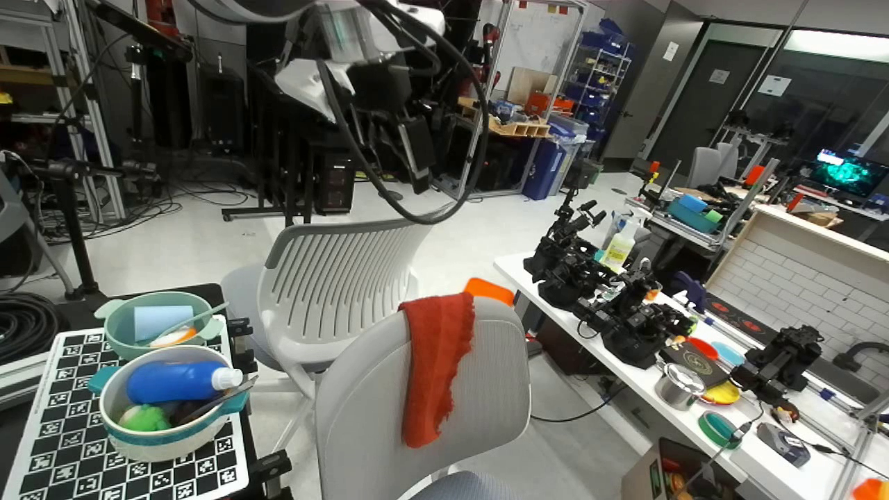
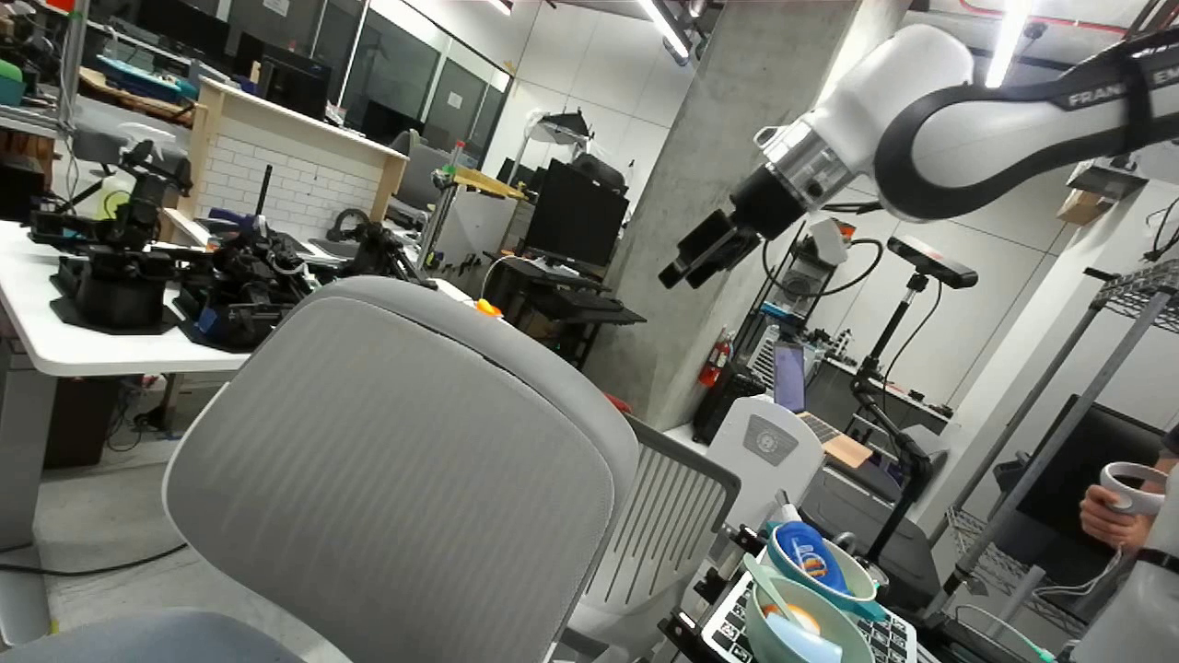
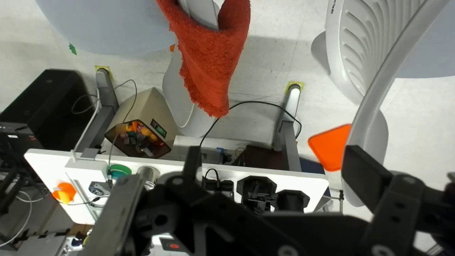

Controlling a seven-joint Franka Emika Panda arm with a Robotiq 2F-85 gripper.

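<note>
A red-orange towel point(image 1: 433, 367) point(image 3: 209, 59) hangs over the back of a grey chair point(image 1: 358, 417). My gripper point(image 1: 421, 176) point(image 2: 682, 276) is up in the air, well above the chairs and apart from the towel. In the wrist view its two black fingers point(image 3: 362, 175) stand wide apart, open, with only the distant table and floor showing between them. The towel appears there at the top, beyond the fingertips. Exterior view 2 shows the chair point(image 2: 398, 464) from another side, with the towel out of sight.
A second chair point(image 1: 342, 292) stands behind the first. At left, two bowls point(image 1: 158, 450) point(image 1: 125, 321) with items inside sit on a checkered board point(image 1: 67, 408). A white table point(image 1: 617, 358) carries several black robot arms. My looped cable point(image 1: 479, 142) hangs beside the gripper.
</note>
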